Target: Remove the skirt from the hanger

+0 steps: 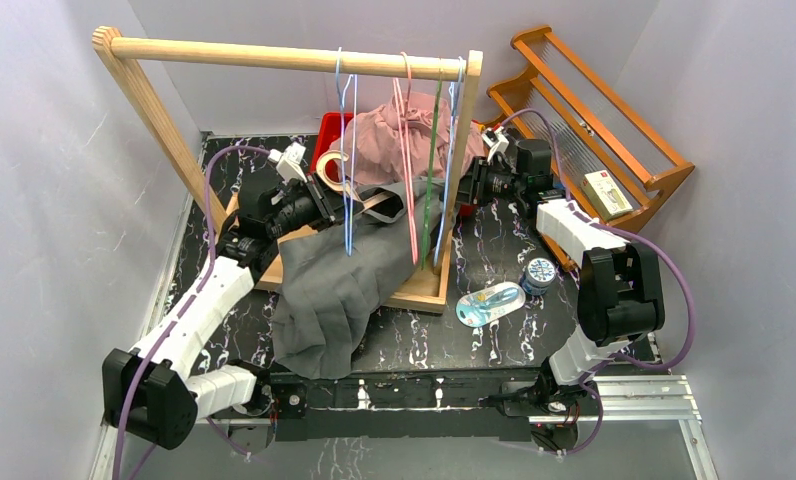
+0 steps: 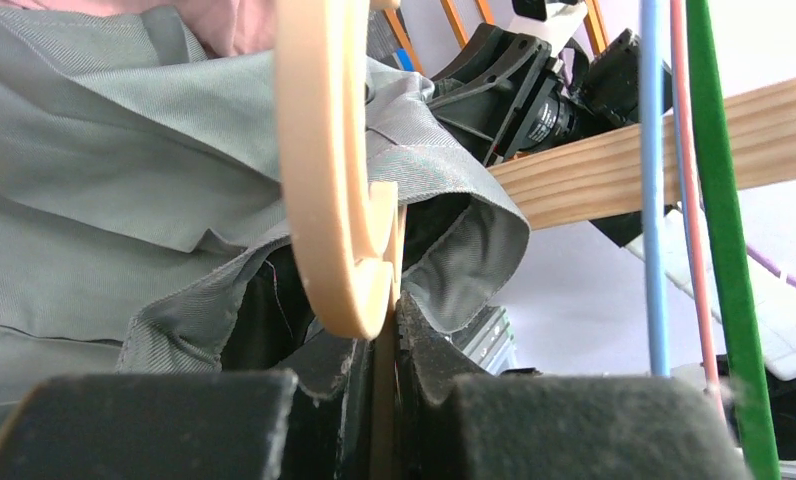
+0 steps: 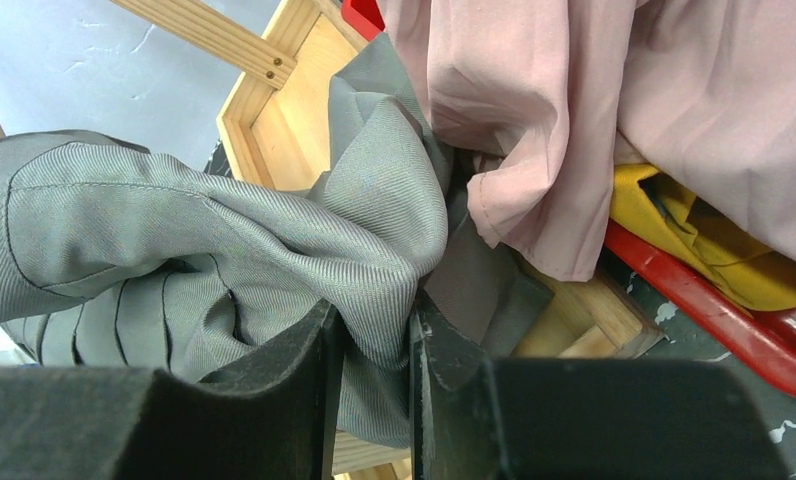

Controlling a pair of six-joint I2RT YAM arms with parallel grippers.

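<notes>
The grey skirt [image 1: 339, 275] is spread over the wooden rack's base and down toward the front edge of the table. My left gripper is shut on a beige hanger [image 2: 324, 140]. Part of that hanger reaches into the dark waist opening of the skirt [image 2: 104, 180]; its far end is hidden by cloth. On the skirt's other side, my right gripper is part open, with a bunched grey fold standing between its fingers. How firmly the fingers touch this cloth is unclear.
Thin blue, pink and green hangers [image 1: 433, 170] hang from the wooden bar [image 1: 274, 55], near the left gripper. Behind, pink cloth [image 1: 374, 140] lies over a red bin [image 1: 327, 132]. A jar [image 1: 538, 276] and a blister pack [image 1: 490, 304] sit at right front.
</notes>
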